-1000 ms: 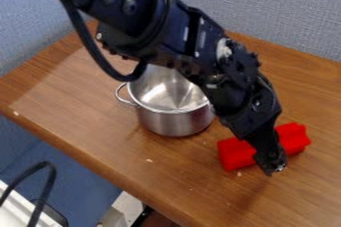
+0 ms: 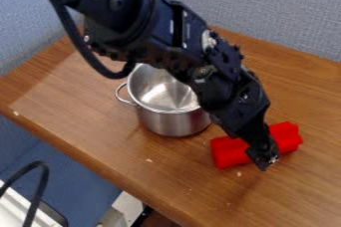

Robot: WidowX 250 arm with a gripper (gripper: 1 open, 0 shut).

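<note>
A red cylindrical object lies on its side on the wooden table, right of a shiny steel pot that has a wire handle on its left. The black arm reaches down from the upper left over the pot, and its gripper is low over the red object, hiding part of it. The fingers are small and dark in this view; whether anything is between them is hard to make out.
The wooden table is bare to the left and front of the pot and to the right behind the arm. Its front-left edge drops to a blue floor with a cable and white items.
The red object has shifted slightly to the left, and the gripper has moved a little up and left with it. The pot looks unmoved.
</note>
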